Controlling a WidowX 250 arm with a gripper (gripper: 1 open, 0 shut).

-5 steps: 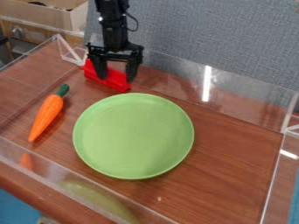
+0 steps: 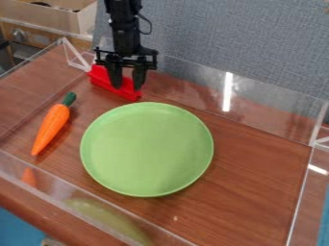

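My black gripper (image 2: 127, 71) hangs low at the back left of the wooden tray, its fingers down at a red block (image 2: 112, 82) that sits against the rear wall. Whether they grip it or are just around it, I cannot tell. A green plate (image 2: 146, 149) fills the middle. An orange carrot (image 2: 52, 125) with a green top lies to its left.
Clear walls edge the wooden surface (image 2: 257, 173), which is bare to the right of the plate. The plate's pale yellow-green reflection (image 2: 110, 218) shows in the clear wall at the front edge. A cardboard box (image 2: 45, 17) stands beyond the back left.
My gripper has shifted very slightly at the red block over the last second; the plate and carrot are unmoved.
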